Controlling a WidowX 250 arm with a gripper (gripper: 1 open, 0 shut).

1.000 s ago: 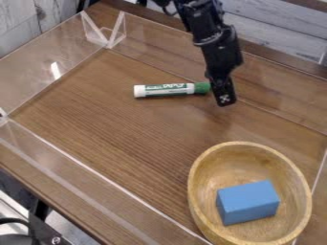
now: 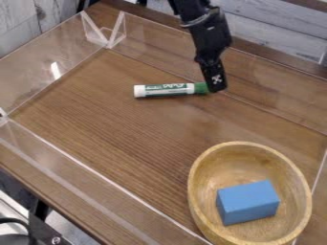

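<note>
The dark robot gripper (image 2: 215, 82) reaches down from the top of the view, its tip just behind and right of a white-and-green tube (image 2: 166, 90) that lies sideways on the wooden tabletop. The gripper looks shut; nothing shows held in it, though its fingers are small and dark here.
A wooden bowl (image 2: 206, 211) with a blue block (image 2: 248, 202) inside sits at the front right. Clear plastic walls edge the table at left and back, with a clear bracket at the back-left corner. The middle and left of the tabletop are clear except for the tube.
The gripper has moved back and slightly left, toward the top of the view. The tube, bowl and block look unmoved.
</note>
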